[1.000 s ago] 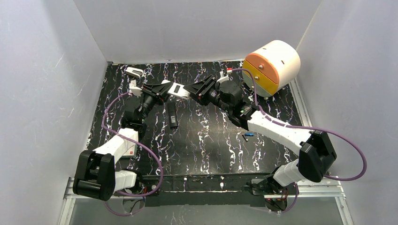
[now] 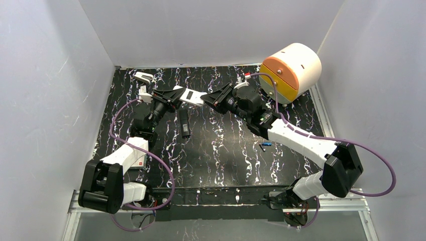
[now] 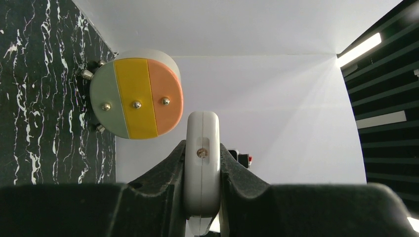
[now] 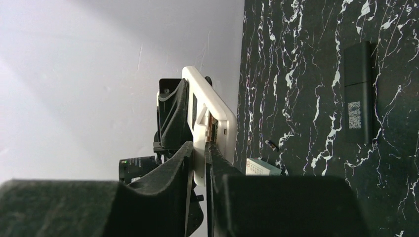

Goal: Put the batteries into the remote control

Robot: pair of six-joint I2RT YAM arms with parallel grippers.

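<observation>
A white remote control (image 2: 189, 95) is held in the air above the table by my left gripper (image 2: 178, 96), shut on it; in the left wrist view its rounded white end (image 3: 201, 133) stands between the fingers. My right gripper (image 2: 206, 99) is at the remote's other end; in the right wrist view its fingertips are at the remote's open battery compartment (image 4: 212, 127), and a white part of the remote is between them. Small batteries (image 2: 266, 144) lie on the table at the right, one blue, one dark.
A black bar-shaped case (image 2: 184, 123) lies below the remote. A drum-shaped box with coloured panels (image 2: 289, 75) stands at the back right. A small white object (image 2: 143, 77) lies at the back left, another box under the left arm. The front middle is clear.
My right gripper and arm have shifted slightly to the right and down in the top view over the last second. The left arm holds still with the remote.
</observation>
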